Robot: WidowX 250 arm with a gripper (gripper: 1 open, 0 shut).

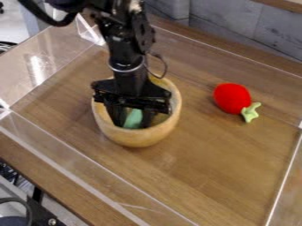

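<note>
My black gripper [132,95] is open and reaches down into a light wooden bowl [158,132] in the middle of the table. A green object [133,118] lies in the bowl between and under the fingers, partly hidden by them; whether they touch it I cannot tell.
A red vegetable [232,97] with a pale green top lies to the right of the bowl on the wooden table [213,177]. The front of the table is clear. A clear plastic edging runs along the left side.
</note>
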